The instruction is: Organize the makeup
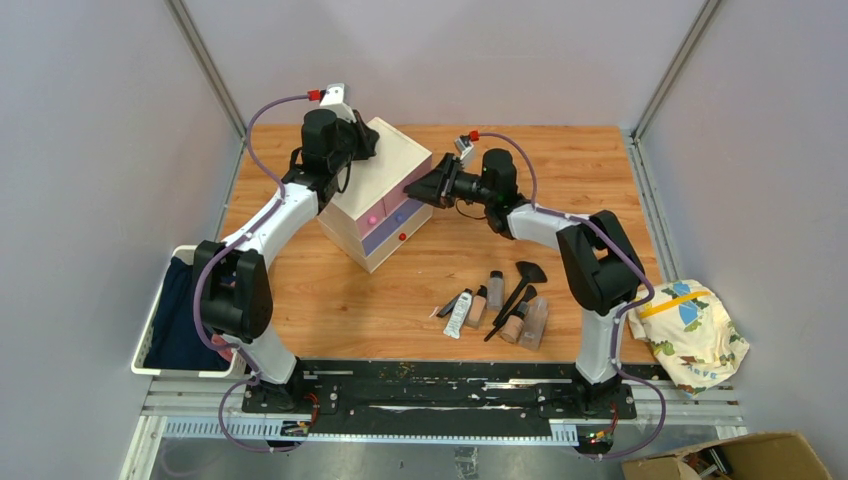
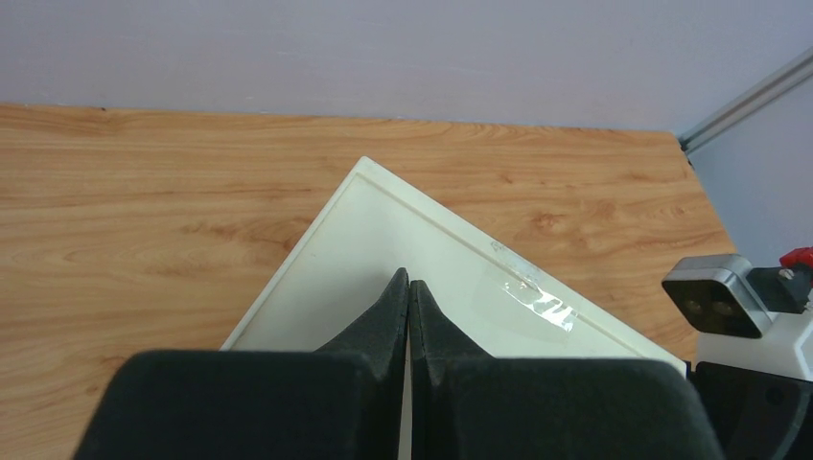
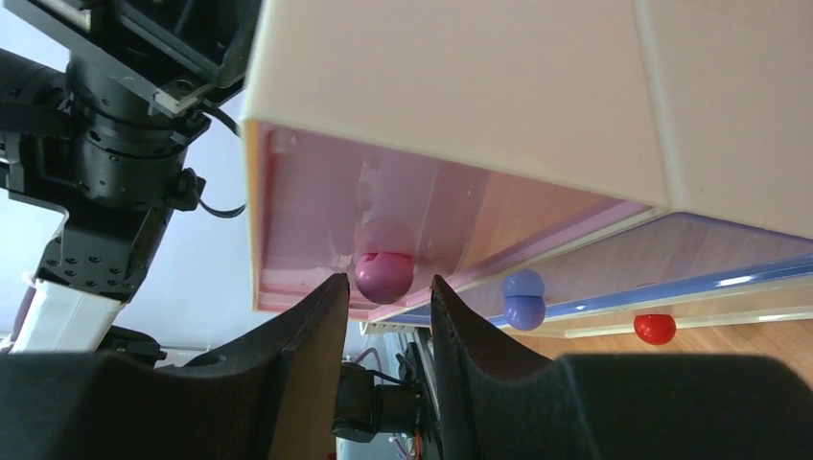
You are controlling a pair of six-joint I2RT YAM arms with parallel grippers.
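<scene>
A small chest [image 1: 385, 168] with a white top, pink upper drawers and a lilac drawer below stands at an angle on the table. Over its top is my left gripper, shut with nothing showing between its fingers; whether it touches the top I cannot tell. My right gripper is open at the front, its fingertips on either side of a pink knob [image 3: 384, 278]. Whether they reach around that knob is unclear. Makeup lies at the front: a white tube [image 1: 458, 314], a fan brush [image 1: 531, 271], a clear bottle [image 1: 534, 323] and several other pieces.
Lower on the chest are a blue knob [image 3: 523, 299] and a red knob [image 3: 655, 329]. A white basket [image 1: 139, 350] is at the left, a patterned cloth bag [image 1: 695, 345] at the right. The table between chest and makeup is clear.
</scene>
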